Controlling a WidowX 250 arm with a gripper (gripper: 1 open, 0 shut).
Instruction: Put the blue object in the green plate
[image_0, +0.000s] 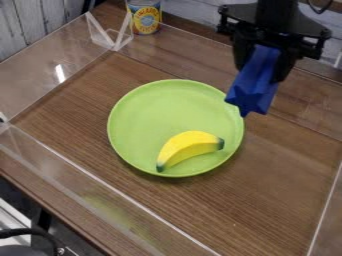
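Held in the air at the upper right is the blue object (255, 88), an oblong block tilted slightly. My black gripper (265, 62) is shut on its upper end from above. In this view the block's lower tip reaches the right rim of the green plate (140, 115); its exact height cannot be told. The plate lies flat on the wooden table, left of and below the gripper.
A yellow banana (190, 149) rests on the front part of the plate. At the back left stands a can (144, 16) beside a clear plastic thing (110, 32). A dark cable (34, 236) lies at the front left. Bare table (267, 190) spreads to the front right.
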